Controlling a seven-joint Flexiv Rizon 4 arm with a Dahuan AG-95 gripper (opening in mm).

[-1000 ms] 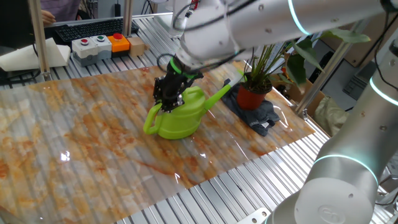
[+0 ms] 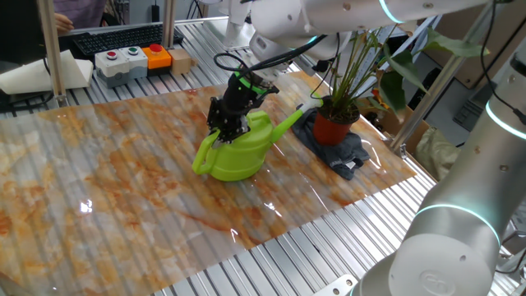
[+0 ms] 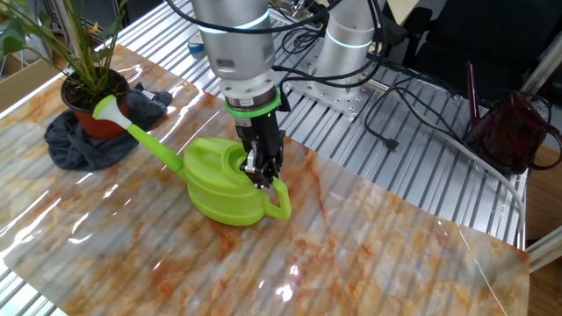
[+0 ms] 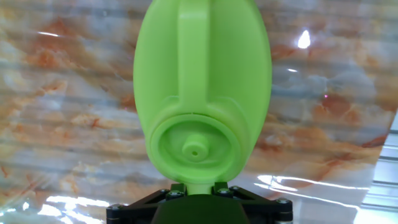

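A light green watering can (image 2: 238, 158) stands over the marbled sheet, its spout pointing toward a potted plant (image 2: 333, 125); whether its base touches the sheet cannot be told. In exterior view 2 my gripper (image 3: 261, 175) points down at the top of the can's handle (image 3: 282, 200), behind the round fill opening. From the wrist, the watering can (image 4: 242, 68) fills the middle, and the gripper has its fingertips close on either side of the green handle, shut on it. The gripper's body hides the lower handle there.
The plant's brown pot rests on a dark cloth (image 3: 75, 149). A dark red jug (image 3: 514, 132) and loose cables (image 3: 413, 105) lie off the sheet. Button boxes (image 2: 123, 66) stand at the back left. Much of the marbled sheet (image 2: 90, 197) is bare.
The arm's upper links have swung up and back, and the wrist has turned more upright. The watering can has shifted very slightly up and right in exterior view 1, together with the gripper.
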